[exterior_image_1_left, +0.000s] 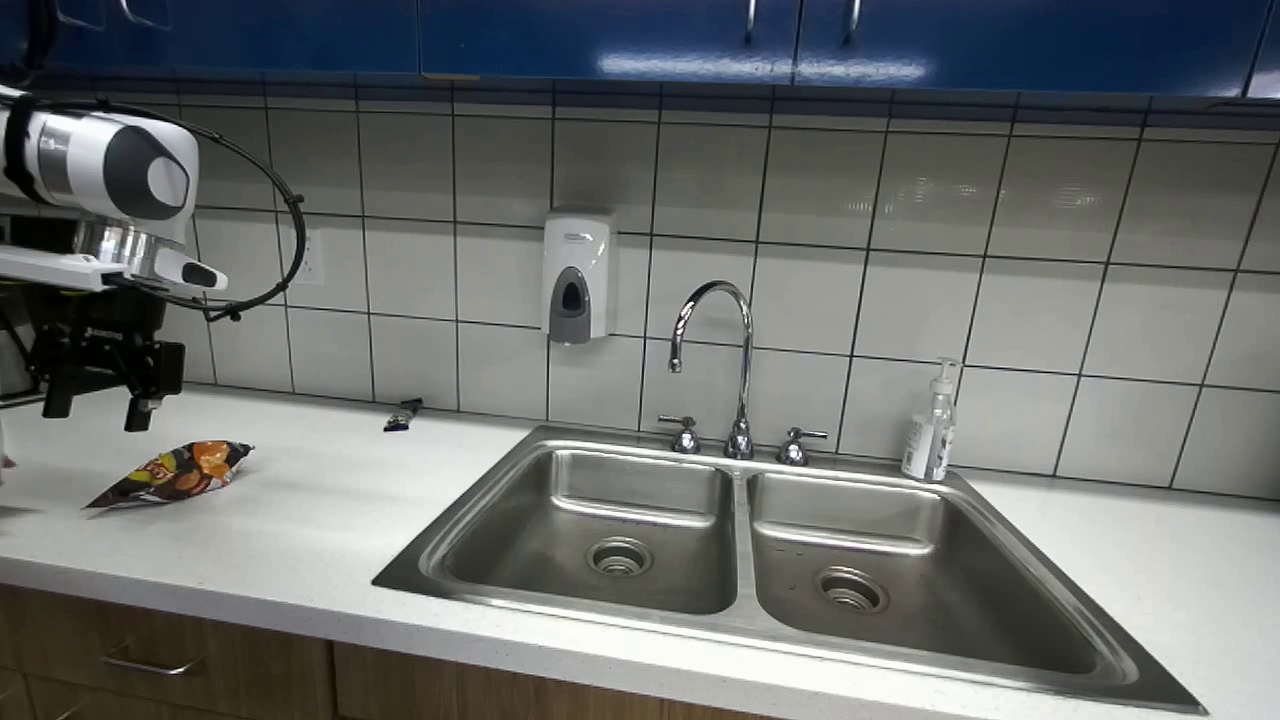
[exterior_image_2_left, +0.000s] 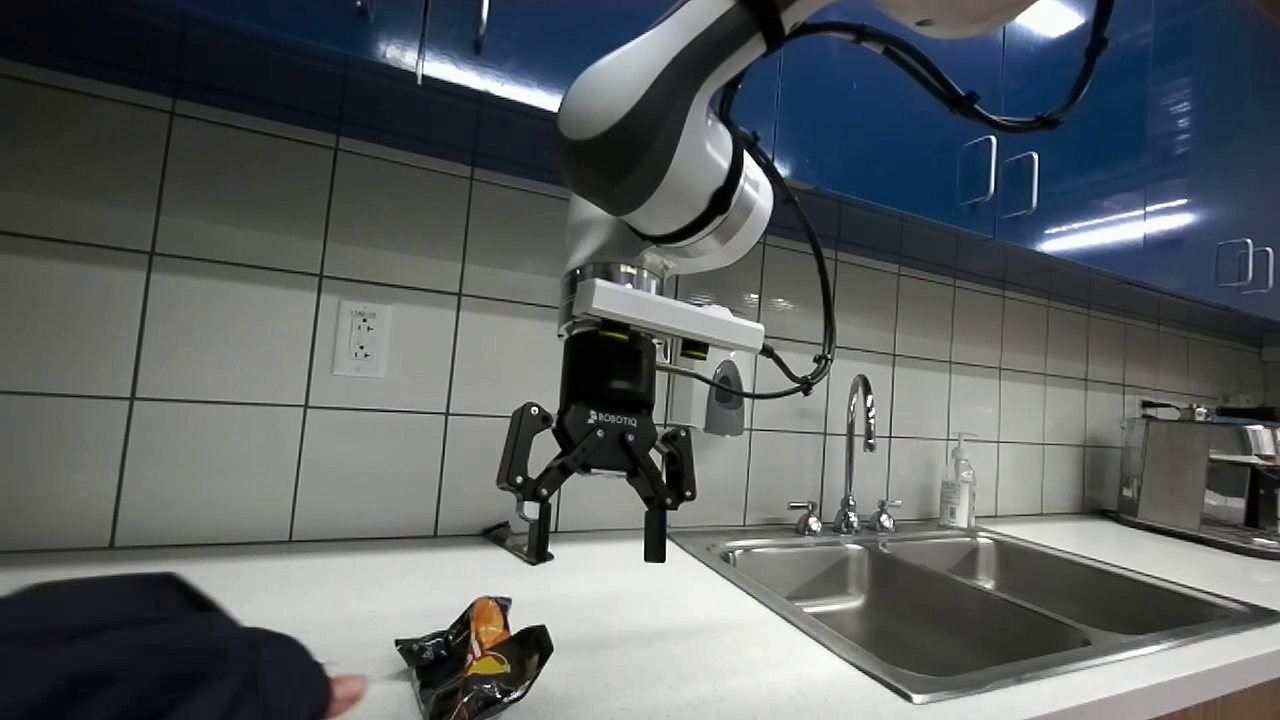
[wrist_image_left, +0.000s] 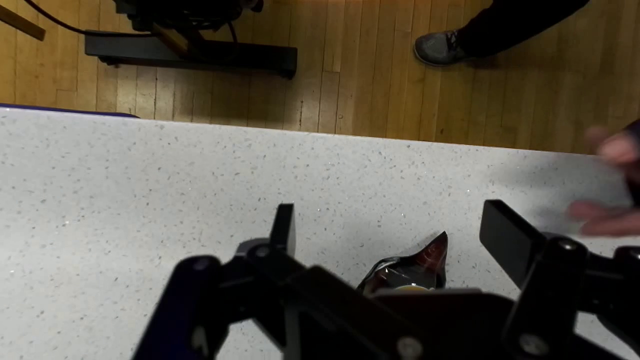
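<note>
A crumpled snack bag (exterior_image_1_left: 192, 470), dark with orange and yellow print, lies on the white counter (exterior_image_1_left: 324, 528) left of the sink. Above the counter and clear of the bag hangs my gripper (exterior_image_2_left: 600, 546), its fingers pointing down, open and empty. From the wrist camera, only part of the bag (wrist_image_left: 414, 270) shows beyond the gripper body, which hides the rest. Near the back wall rests a small black item (exterior_image_1_left: 404, 415); what it is cannot be made out.
A person's blurred hand (wrist_image_left: 612, 222) and dark sleeve (exterior_image_2_left: 156, 648) reach over the counter near the bag. The double sink (exterior_image_1_left: 740, 612), faucet (exterior_image_1_left: 740, 396) and soap bottle (exterior_image_1_left: 930, 432) stand to the right. Counter between bag and sink is clear.
</note>
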